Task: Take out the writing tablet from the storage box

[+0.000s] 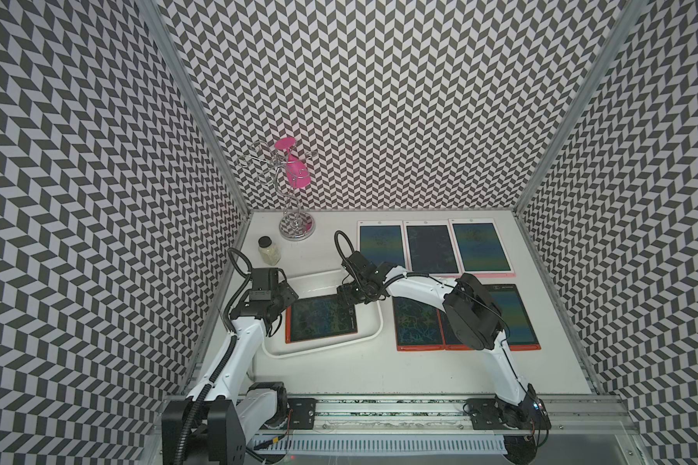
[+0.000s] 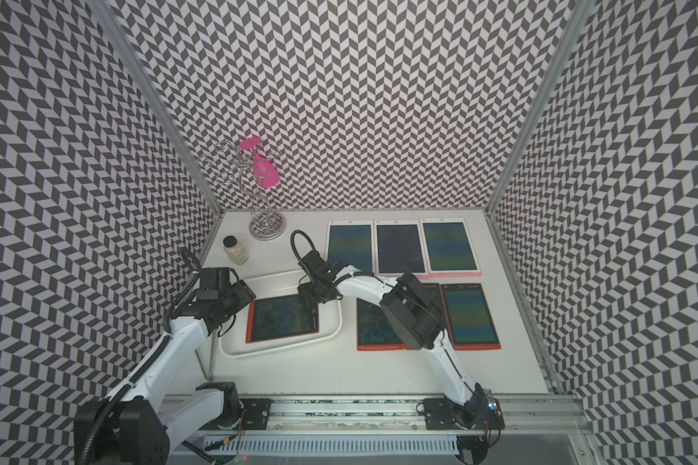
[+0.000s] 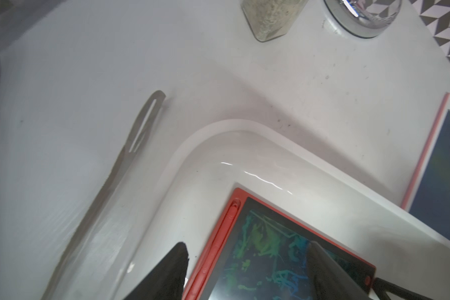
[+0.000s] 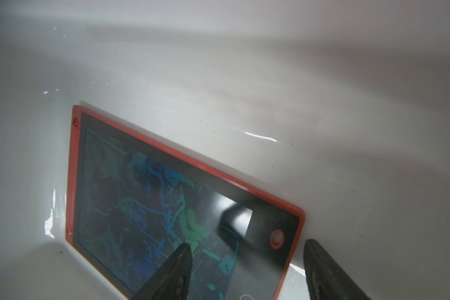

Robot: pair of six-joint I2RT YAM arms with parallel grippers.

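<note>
A red-framed writing tablet [image 1: 319, 319] with a dark scribbled screen lies flat inside the white storage box [image 1: 381, 325]. At the box's left end hangs my left gripper, its fingers parted; in its wrist view the tablet's red left edge [image 3: 215, 247] runs between them, with nothing gripped. Over the opposite end of the tablet, my right gripper is open: one finger [image 4: 172, 277] shows over the screen, the other [image 4: 330, 275] beyond the short edge, above the box floor. Whether any finger touches the tablet cannot be told.
Right of the box lie red tablets [image 1: 418, 324], partly under my right arm, with pink and white ones [image 1: 432, 248] behind. A jar [image 1: 268, 249] and a metal stand [image 1: 297, 226] holding a pink glass [image 1: 297, 170] stand behind the box. The table's front strip [image 1: 426, 372] is clear.
</note>
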